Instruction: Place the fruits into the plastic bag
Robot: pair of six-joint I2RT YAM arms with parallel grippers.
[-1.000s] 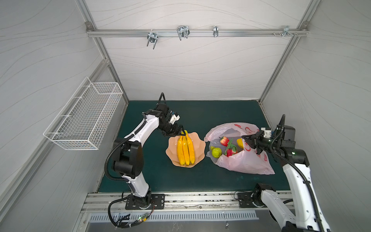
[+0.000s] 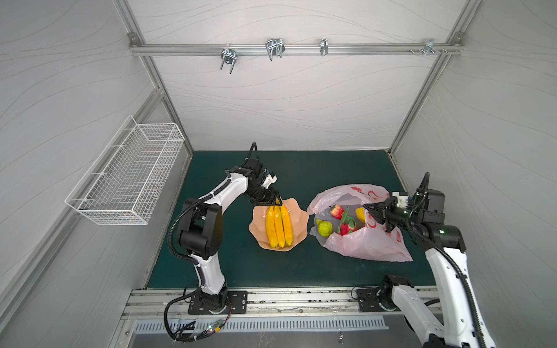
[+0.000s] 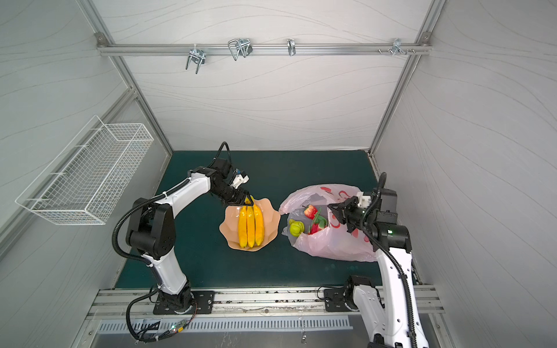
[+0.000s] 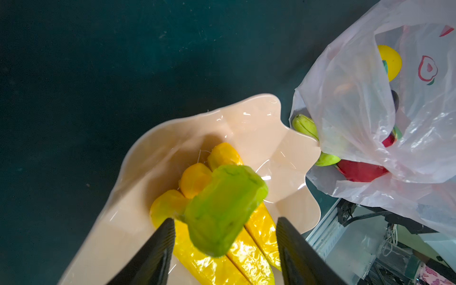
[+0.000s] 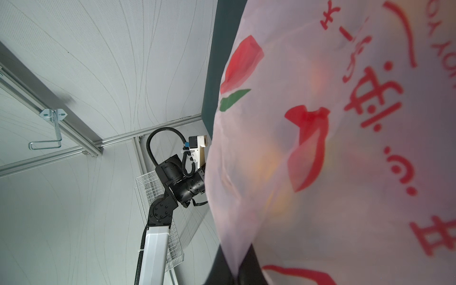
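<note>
A bunch of yellow bananas (image 2: 279,227) lies on a peach, wavy-edged plate (image 2: 256,232) at the table's middle. Its joined green stem (image 4: 223,206) rises toward my left gripper, which is open with a finger on either side and clear gaps to both. To the right, the pinkish plastic bag (image 2: 371,240) lies with its mouth facing left. My right gripper is shut on a gathered fold of the bag's rim. In the bag's opening sit a green fruit (image 2: 324,228), a red-yellow fruit (image 2: 336,211), a red one (image 2: 346,228) and a yellow one (image 2: 361,214).
A white wire basket (image 2: 130,174) hangs on the left wall, clear of the table. The dark green table (image 2: 325,165) is bare behind the plate and bag. Plate and bag lie close together, with only a narrow gap between them.
My left gripper has shifted slightly right and toward the front, down over the banana stem. The right arm, the bag and the fruits have stayed in place.
</note>
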